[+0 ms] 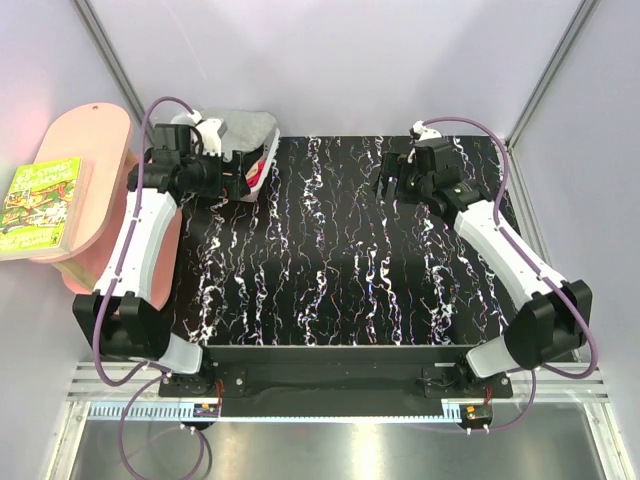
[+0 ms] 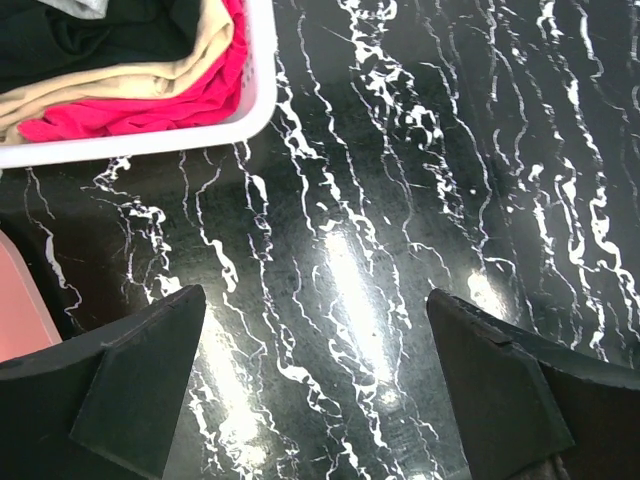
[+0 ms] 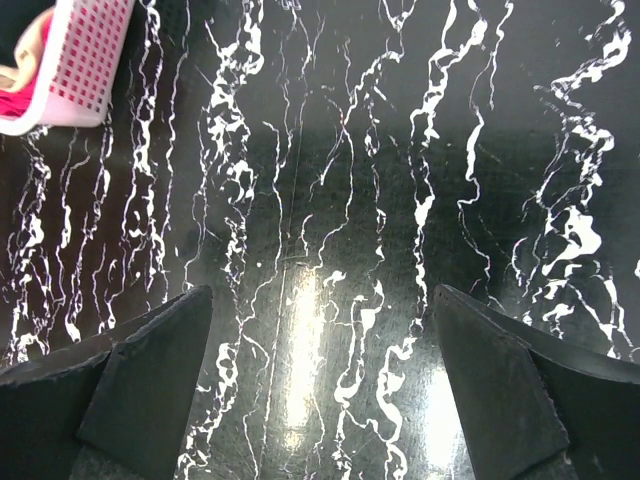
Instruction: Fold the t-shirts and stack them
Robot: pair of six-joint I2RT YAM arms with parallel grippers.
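A white basket [image 1: 268,160] at the back left holds folded cloths: a grey one [image 1: 240,125] on top, with black [image 2: 120,30], beige [image 2: 150,62] and red [image 2: 160,110] ones visible in the left wrist view. The right wrist view shows the basket's perforated side [image 3: 90,70]. My left gripper [image 1: 233,172] hangs open just in front of the basket, empty. My right gripper [image 1: 390,175] is open over the bare back right of the table, empty.
The black marbled table [image 1: 330,280] is clear in the middle and front. At the far left, beside my left arm, stands a pink stand [image 1: 85,130] with a yellow-green book [image 1: 40,205] on it.
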